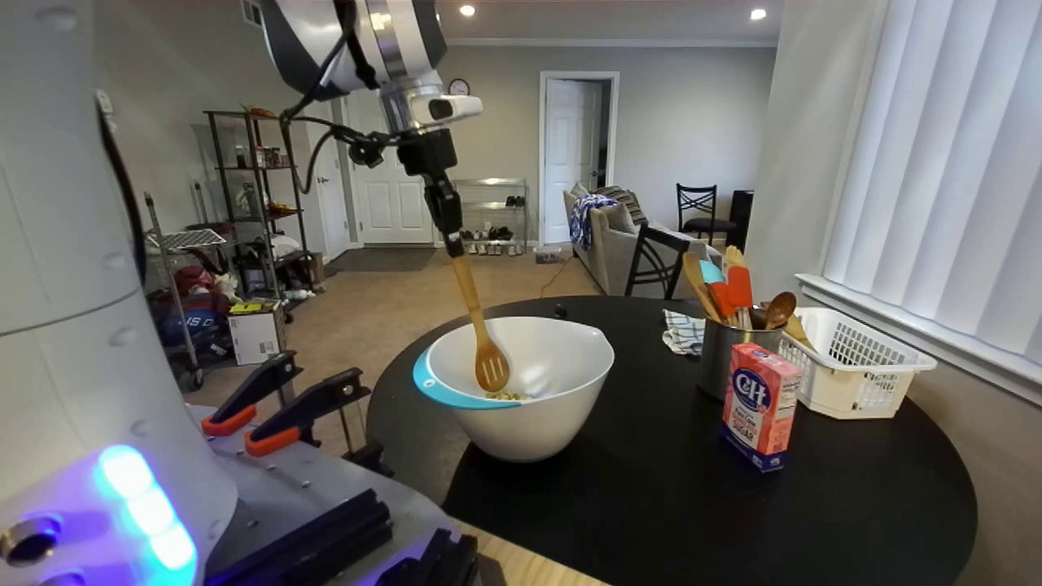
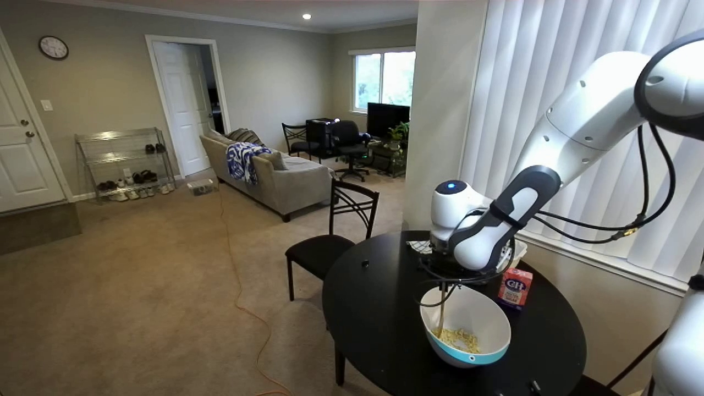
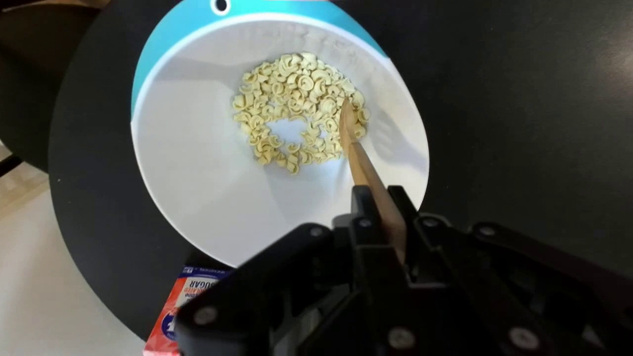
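My gripper is shut on the handle of a wooden slotted spatula [image 1: 490,361], above a white mixing bowl [image 1: 547,420] with a turquoise rim. The spatula reaches down into the bowl, its blade low inside near one wall. In the wrist view, small curled pasta pieces [image 3: 285,83] cover part of the bowl's bottom, with a bare patch in the middle. The blade's tip meets the pasta at that heap's right side. From exterior view 2, the pasta [image 2: 458,339] shows beside the spatula, while the arm hides much of the gripper.
On the black round table [image 1: 625,508], a pink sugar box [image 1: 761,405] stands right of the bowl. Behind it are a metal utensil holder [image 1: 718,356], a white basket [image 1: 869,391] and a checked cloth [image 1: 684,332]. The table's front is clear.
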